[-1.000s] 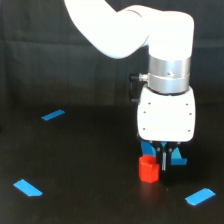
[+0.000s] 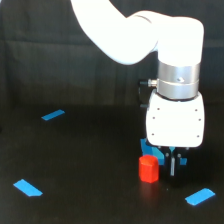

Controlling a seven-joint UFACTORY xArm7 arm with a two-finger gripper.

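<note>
A red block [image 2: 148,168] rests upright on the dark table, right of the middle in the camera view. My gripper [image 2: 173,164] points down just to the right of the block, with its thin dark fingers low near the table. The block looks clear of the fingers. How wide the fingers stand apart is too small and dark to make out. Behind the block and the fingers shows a bright blue patch [image 2: 149,149], partly covered by the hand; its full shape is hidden.
Blue strips mark the table at the back left [image 2: 53,115], the front left [image 2: 27,188] and the front right [image 2: 200,197]. The left half of the dark table is bare. A dark curtain [image 2: 60,55] hangs behind.
My arm and gripper have shifted to the right and slightly lower in the view, from close by the red block to farther right of it. The block looks unmoved.
</note>
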